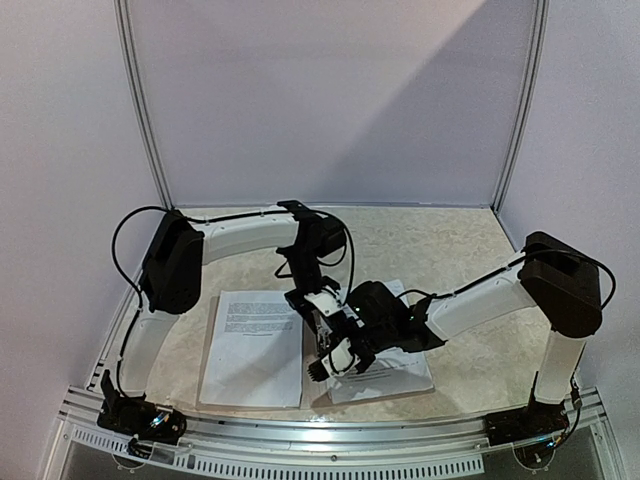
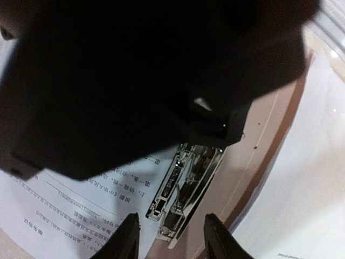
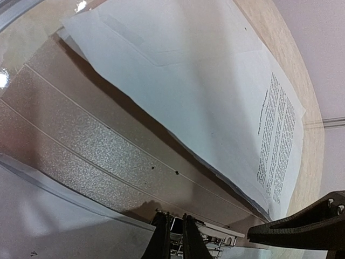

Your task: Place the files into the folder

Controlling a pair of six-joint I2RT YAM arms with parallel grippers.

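The folder [image 1: 312, 395] lies open and brownish, with a white printed stack [image 1: 250, 350] on its left half and white sheets [image 1: 395, 377] on its right. A metal clip [image 2: 186, 189] runs along the middle, over the edge of one printed sheet [image 2: 81, 208] in the left wrist view. My left gripper stands part open above the clip, its fingers apart on either side. In the right wrist view my right gripper is nearly closed on a small part of the clip; the fingertips partly hide it.
Both arms crowd together over the folder's middle; the right arm's dark body [image 2: 135, 91] blocks much of the left wrist view. A metal rail [image 1: 330, 430] runs along the front edge. The table [image 1: 440, 240] is clear at the back.
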